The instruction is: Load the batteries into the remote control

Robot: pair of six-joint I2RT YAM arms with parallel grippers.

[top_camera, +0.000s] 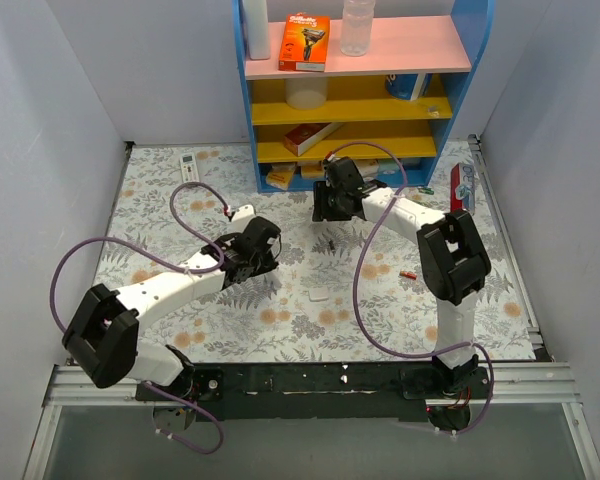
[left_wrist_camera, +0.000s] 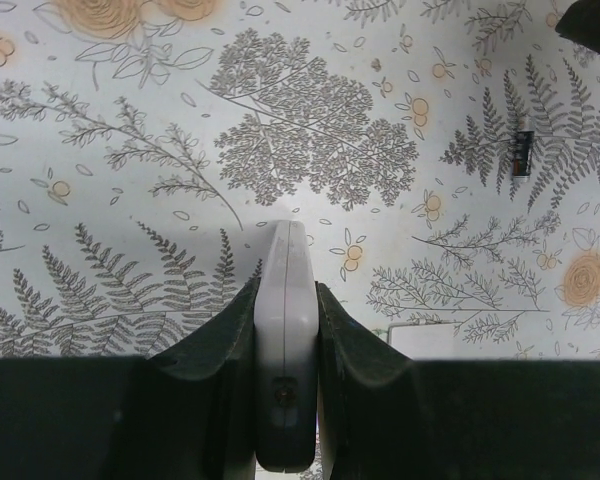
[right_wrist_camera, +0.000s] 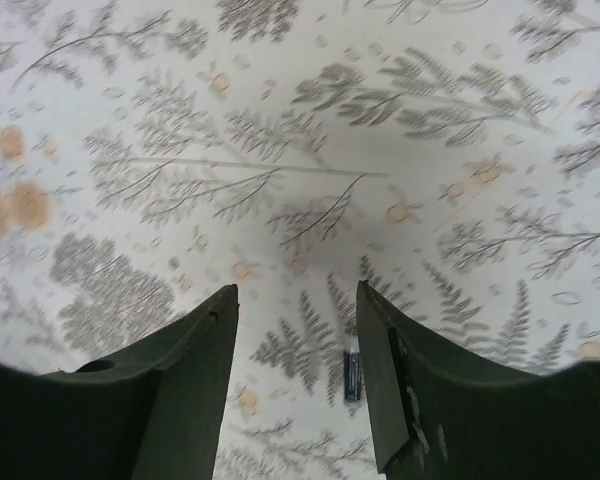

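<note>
My left gripper [top_camera: 270, 262] is shut on a slim light grey object [left_wrist_camera: 286, 300], likely a remote seen end-on, held at mid-left over the cloth. My right gripper [top_camera: 325, 205] stands open near the shelf, above a small dark battery [top_camera: 331, 243], which shows in the right wrist view [right_wrist_camera: 352, 372] beyond its fingers and in the left wrist view [left_wrist_camera: 522, 150]. A pale rectangular piece [top_camera: 318, 295], possibly a battery cover, lies at the middle front. A white remote [top_camera: 189, 169] lies at the back left.
A shelf unit [top_camera: 442, 100] with boxes and bottles stands at the back. An orange-red battery [top_camera: 408, 275] lies at the right, and a red package [top_camera: 462, 186] at the back right. The front middle of the cloth is mostly clear.
</note>
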